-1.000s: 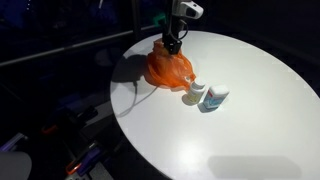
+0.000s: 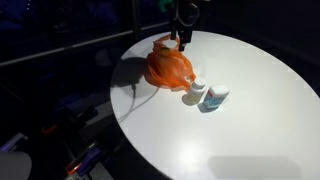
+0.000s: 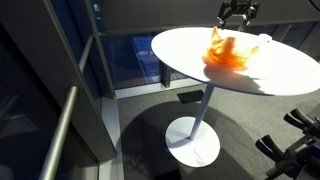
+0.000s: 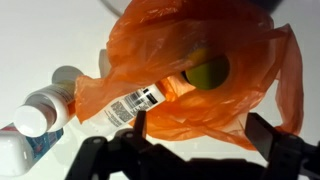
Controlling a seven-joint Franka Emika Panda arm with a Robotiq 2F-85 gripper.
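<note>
A crumpled orange plastic bag (image 2: 168, 70) lies on the white round table. In the wrist view a green round thing (image 4: 208, 72) shows amid the bag's folds. A white labelled bottle (image 4: 128, 104) pokes out from the bag, part of it covered by orange film. Beside the bag rest a small white-capped bottle (image 4: 45, 108) and a white bottle with a blue and red label (image 2: 215, 97). My gripper hangs above the bag with its fingers spread wide and nothing held between them.
The white table (image 2: 245, 130) is clear toward the front and right. Its round edge curves close by the bag on the left. Dark floor and window frames lie beyond the table.
My gripper has risen and shifted slightly right, away from the bag's top. A pale patch on top of the bag now shows more clearly. The bottles have not moved.
</note>
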